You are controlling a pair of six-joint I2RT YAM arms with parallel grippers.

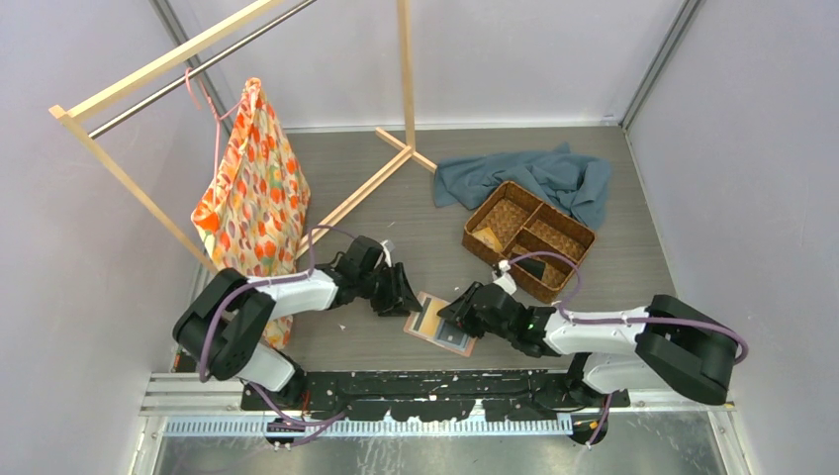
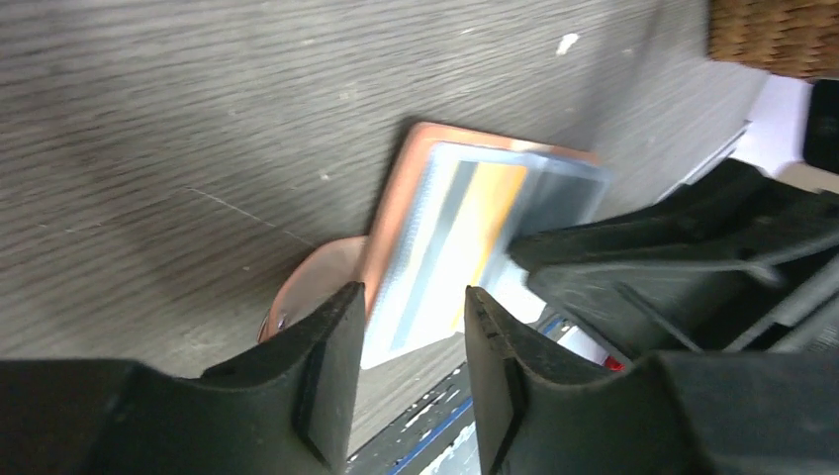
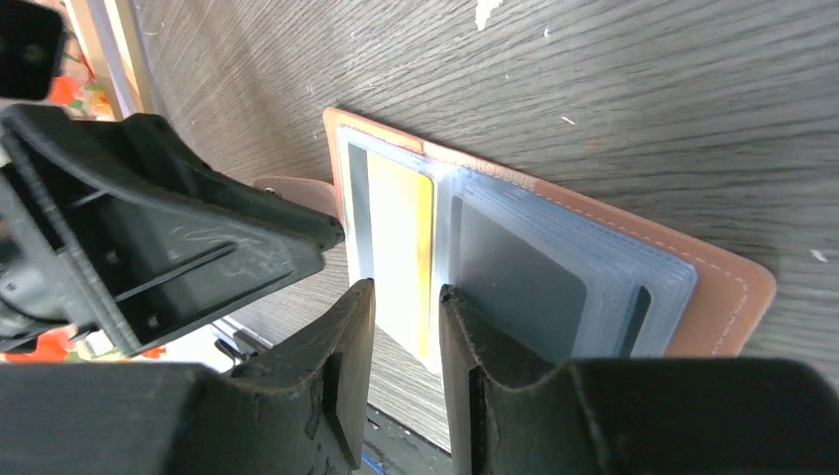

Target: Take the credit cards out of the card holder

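Observation:
The open card holder [image 1: 446,336] lies on the table between my grippers, peach-coloured with clear sleeves holding cards, among them a yellow card [image 3: 398,237] and a dark card [image 3: 524,267]. My left gripper is open at the holder's left end, by its flap [image 2: 317,277]; in the top view it hides part of that end. My right gripper is over the sleeves at the yellow card's lower part, its fingertips parted; whether anything is between them I cannot tell.
A wicker basket [image 1: 529,198] with compartments stands behind the right arm, a blue cloth [image 1: 534,173] beyond it. An orange patterned bag [image 1: 247,198] hangs from a wooden rack at the left. The table is clear just behind the holder.

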